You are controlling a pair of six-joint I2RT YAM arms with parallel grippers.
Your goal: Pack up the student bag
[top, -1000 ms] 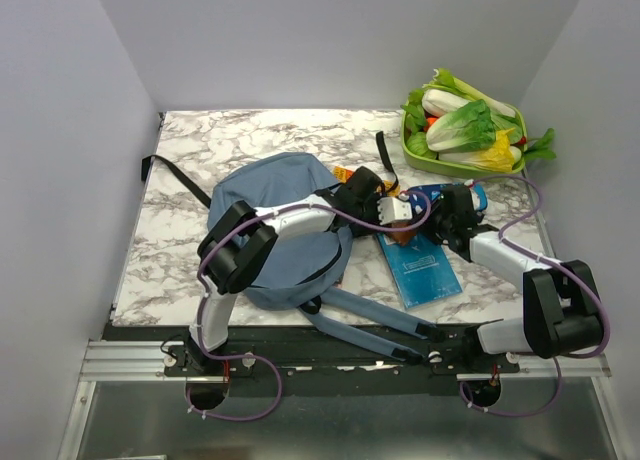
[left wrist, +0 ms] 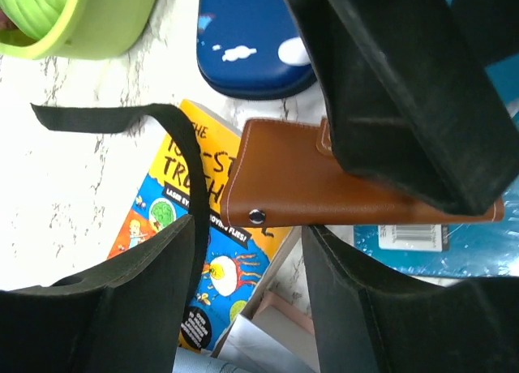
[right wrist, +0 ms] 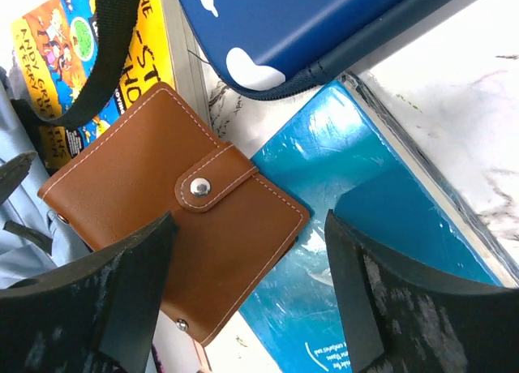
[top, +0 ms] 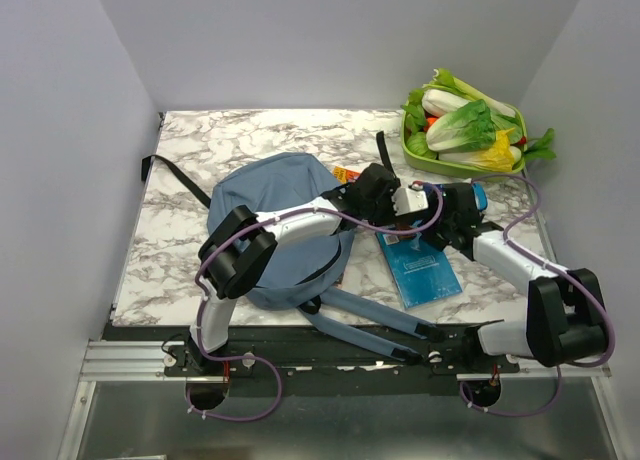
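Observation:
The brown wallet [right wrist: 242, 217] with a snapped flap is in the air, partly over the blue book [top: 422, 270] and the yellow comic book [left wrist: 212, 146]. My left gripper is part open; the wallet's [left wrist: 284, 178] lower edge runs across the gap at its fingertips, not visibly pinched. My right gripper stands open above, with one corner of the wallet between its spread fingers. In the left wrist view a black finger of the right gripper covers part of the wallet. A grey-blue bag [top: 270, 195] lies open to the left, partly under the left arm.
A navy pencil case [right wrist: 284, 24] lies just behind the wallet. A black strap [left wrist: 190, 158] crosses the comic book. The green vegetable basket [top: 440, 166] stands at back right. Both arms crowd the middle; marble at back left is clear.
My left gripper has moved right, toward the right gripper, and now covers more of the wallet in the top view. The right arm has barely moved.

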